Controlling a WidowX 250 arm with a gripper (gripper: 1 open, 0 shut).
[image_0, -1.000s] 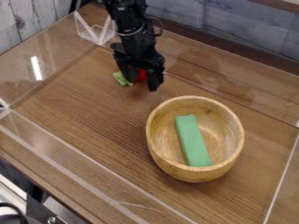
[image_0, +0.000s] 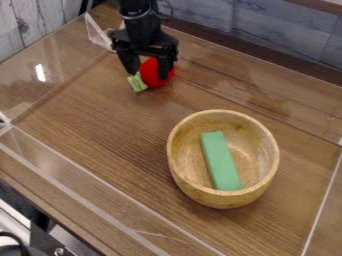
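Observation:
My gripper (image_0: 144, 60) hangs at the top centre of the camera view, open, with its fingers down around a red object (image_0: 158, 74). Whether they touch it I cannot tell. A small light green item (image_0: 135, 82) lies just left of the red object, partly beside the gripper. A wooden bowl (image_0: 249, 133) at the lower right holds a long green block (image_0: 219, 158).
The wooden table (image_0: 80, 150) is clear on the left and in the middle. A raised edge runs along the back, with a clear plastic piece near the gripper's upper left.
My gripper has moved slightly left and back, still over the red object, and more of the red object now shows below it.

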